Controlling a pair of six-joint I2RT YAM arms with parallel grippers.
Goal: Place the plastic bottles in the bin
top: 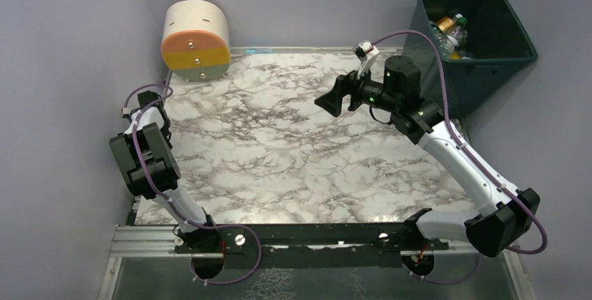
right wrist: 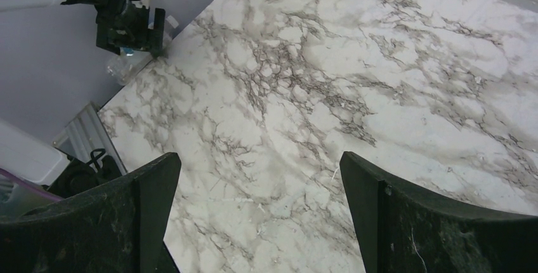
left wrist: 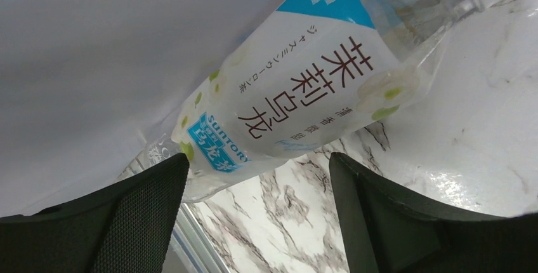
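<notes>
In the left wrist view a clear plastic bottle point(left wrist: 298, 89) with a white and blue Suntory jasmine oolong label lies along the left wall at the table's edge. My left gripper is open over it, fingers spread on the near side. From above, that gripper point(top: 143, 115) is at the left wall and mostly hides the bottle. My right gripper point(top: 335, 98) hangs open over the table's right half, with nothing between its fingers. The green bin point(top: 492, 66) at the back right holds several bottles.
A cream, orange and yellow rounded box point(top: 195, 31) stands at the back left. The marble table point(top: 272, 153) is clear in the middle. Walls border the left, back and right.
</notes>
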